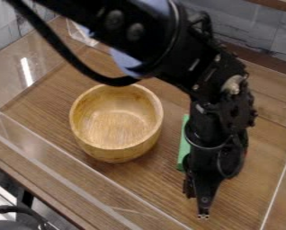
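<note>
The black gripper [201, 192] hangs low over the wooden table at the right, fingertips pointing down near the front. It looks shut, with nothing visible between its fingers. A green object [185, 142] lies behind it, mostly hidden by the gripper. The red item beside the green object is hidden or barely visible.
A round wooden bowl [115, 123] stands left of the gripper. The table [61, 90] is clear to the far left and at the front right. A dark cable arches across the top, and a wall edge runs along the back.
</note>
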